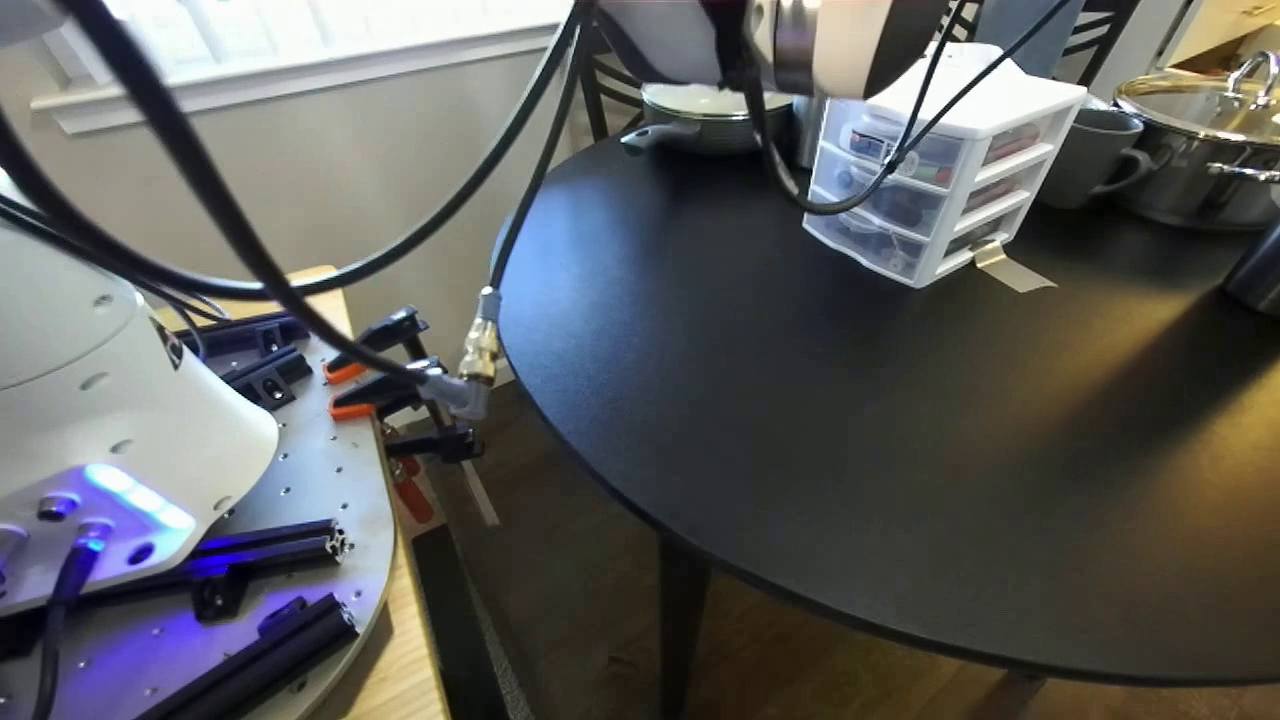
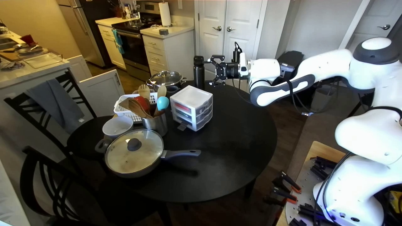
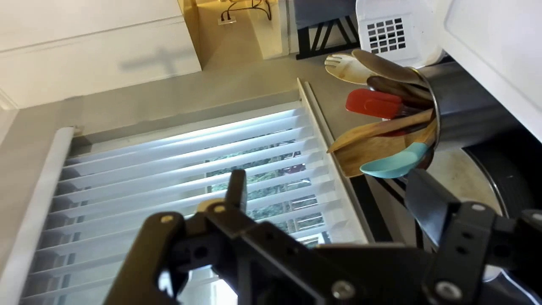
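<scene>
My gripper [image 2: 211, 72] hangs above the far side of the black round table, its two fingers spread apart. Close behind it, in exterior view 2, stands a dark bottle [image 2: 198, 73]; I cannot tell how much space separates them. The wrist view also shows the gripper open, with nothing held between its fingers. Past the right finger [image 3: 429, 203] a steel pot of utensils [image 3: 465, 109] appears, with a turquoise spoon [image 3: 399, 162] and a red spatula [image 3: 373, 103]. Only part of the arm [image 1: 792, 48] shows in exterior view 1, and the fingers are out of that frame.
A white drawer unit [image 2: 192, 98] stands on the table [image 2: 230, 150] near the utensil pot [image 2: 156, 124]. A lidded pan [image 2: 132, 150] and a lidded steel pot [image 2: 165, 78] occupy other parts. The table's side nearest the robot base is bare.
</scene>
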